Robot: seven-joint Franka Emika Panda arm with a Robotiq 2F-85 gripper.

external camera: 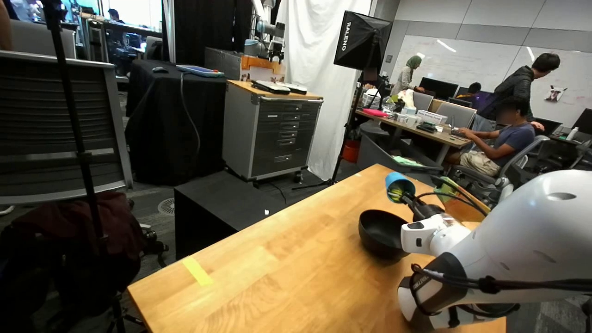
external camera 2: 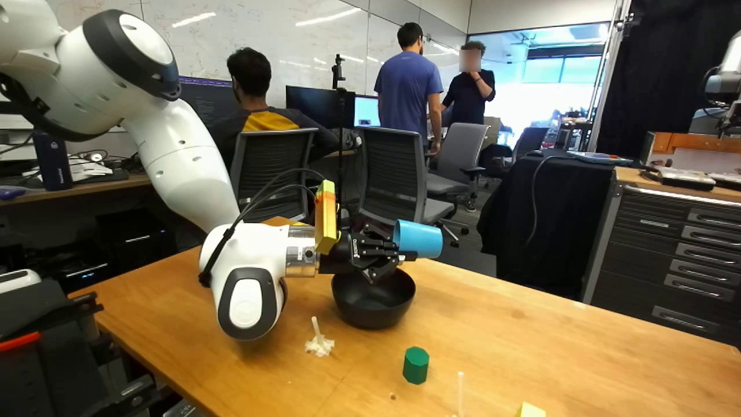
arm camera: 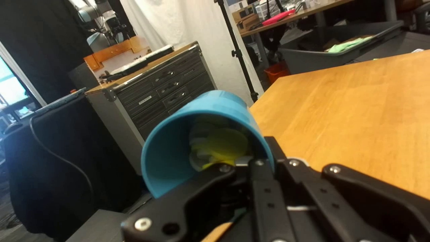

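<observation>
A blue cup (external camera 2: 418, 238) is held tipped on its side above the table, with my gripper (external camera 2: 397, 251) shut on its wall near the rim. In the wrist view the open mouth of the cup (arm camera: 163, 161) faces the camera, and something yellow (arm camera: 226, 143) with paler pieces shows inside. From the first exterior side, yellow-green contents (external camera: 395, 193) are visible in the cup. A black bowl (external camera 2: 375, 300) stands on the table below the gripper, partly hidden behind the arm in the first exterior view. Its inside is mostly hidden from me.
On the wooden table (external camera: 266, 261), a green block (external camera 2: 416, 365) and a white peg (external camera 2: 318, 330) stand in front of the bowl. A yellow piece (external camera 2: 531, 410) lies at the near edge of the view. The table's left part is clear apart from yellow tape (external camera: 197, 271).
</observation>
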